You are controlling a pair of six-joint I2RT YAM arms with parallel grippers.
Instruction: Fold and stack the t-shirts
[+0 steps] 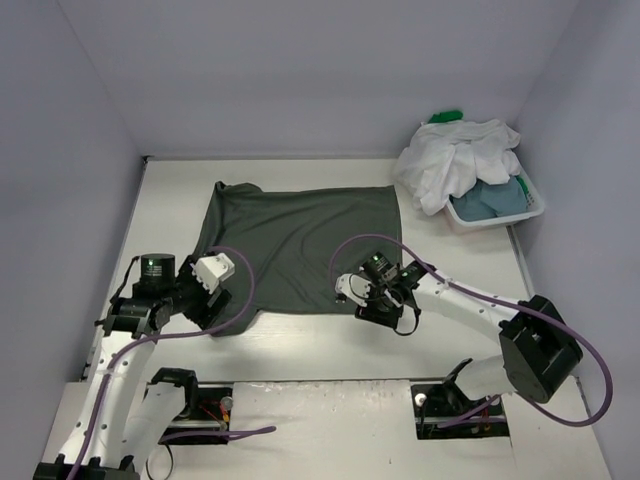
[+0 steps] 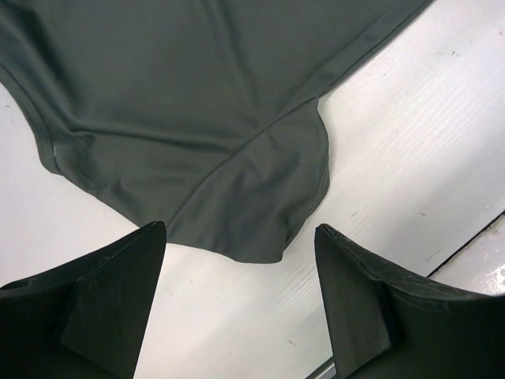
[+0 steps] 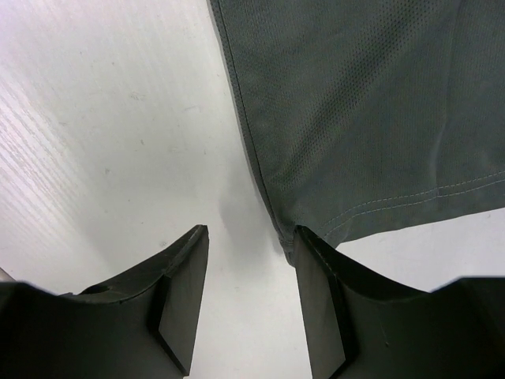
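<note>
A dark grey-green T-shirt (image 1: pixel 300 240) lies spread flat on the white table, its near-left part folded or bent outward. My left gripper (image 1: pixel 205 300) hovers over that near-left part; in the left wrist view its fingers (image 2: pixel 95 300) stand open above the cloth's corner. My right gripper (image 1: pixel 375 310) is over the near-right corner; in the right wrist view its fingers (image 3: pixel 170 308) are open, one tip beside the corner of the cloth.
A white bin (image 1: pixel 530 210) at the back right holds teal cloth (image 1: pixel 488 200) and white crumpled material (image 1: pixel 455 160). Bare table (image 1: pixel 300 345) shows along the front and sides of the shirt.
</note>
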